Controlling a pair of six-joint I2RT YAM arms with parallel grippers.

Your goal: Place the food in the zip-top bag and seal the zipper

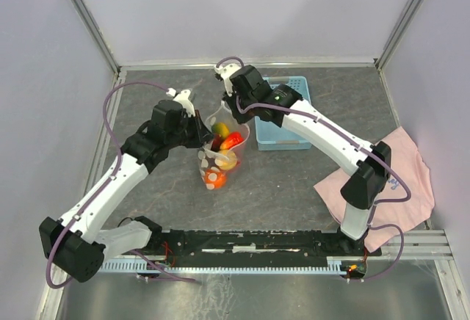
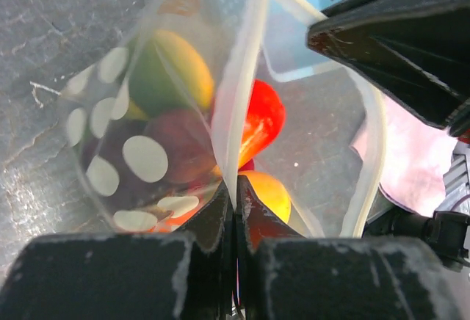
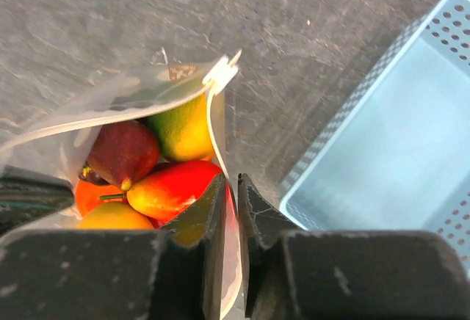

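The clear zip top bag (image 1: 204, 160), printed with white dots, hangs upright between my grippers with its mouth open. Inside lie a red pepper (image 3: 172, 190), a green-yellow mango (image 3: 183, 129), a dark red fruit (image 3: 123, 153), a yellow fruit (image 3: 114, 217) and an orange one (image 1: 214, 178). My left gripper is shut on one side of the bag's rim. On the opposite side my right gripper has its fingers slightly apart, with the bag's edge running through the narrow gap. The white zipper end (image 3: 222, 73) stands out beyond the right fingertips.
Behind the right gripper sits an empty light blue basket (image 1: 283, 136), close to the bag. A pink cloth (image 1: 396, 180) lies at the far right. Bare grey table (image 1: 286, 188) shows in front of the bag.
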